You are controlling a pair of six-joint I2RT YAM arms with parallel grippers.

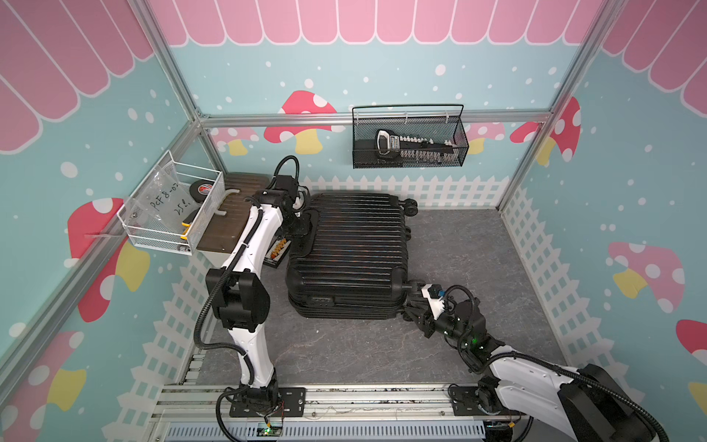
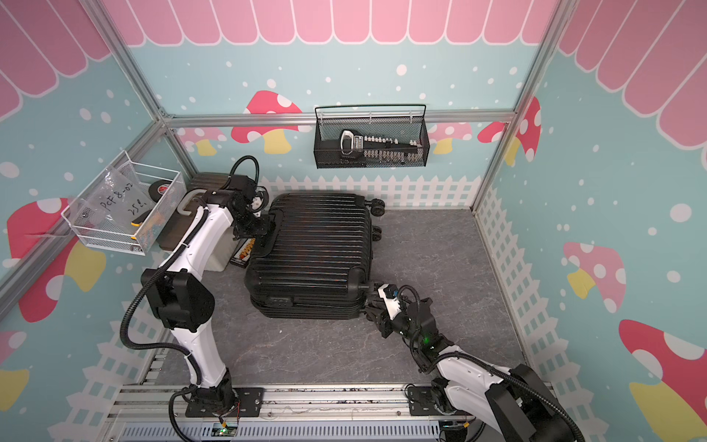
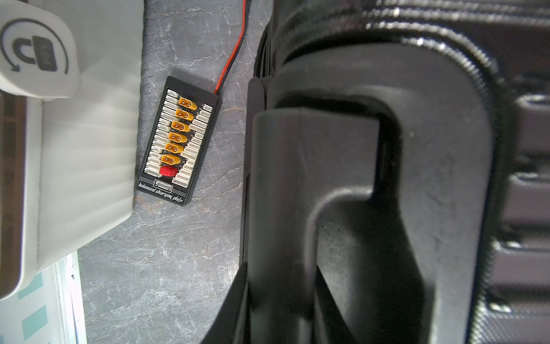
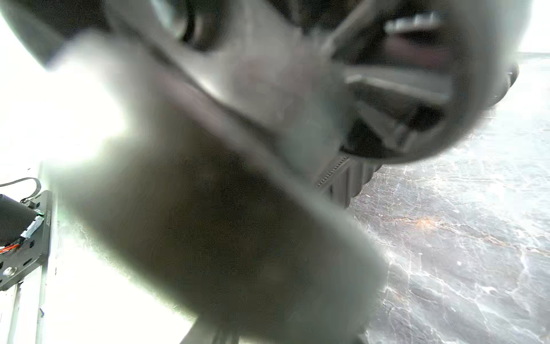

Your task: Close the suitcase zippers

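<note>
The black ribbed suitcase (image 1: pixel 357 239) lies flat on the floor, its lid looking down level. In the left wrist view, fingers (image 3: pixel 335 315) of my left gripper stand on both sides of the suitcase handle (image 3: pixel 280 189), close against it; whether they press on it I cannot tell. My right gripper (image 1: pixel 417 302) is at the suitcase's near right corner, by a wheel. In the right wrist view a wheel (image 4: pixel 406 86) and a blurred dark shape fill the picture, and the fingers' state is unclear. A short stretch of zipper (image 4: pixel 332 170) shows below the wheel.
A charging plate (image 3: pixel 177 140) with a red-black cable lies left of the suitcase, beside a white bin (image 3: pixel 86 143). A black wire basket (image 1: pixel 410 140) hangs at the back wall. Floor (image 1: pixel 471 250) right of the suitcase is clear.
</note>
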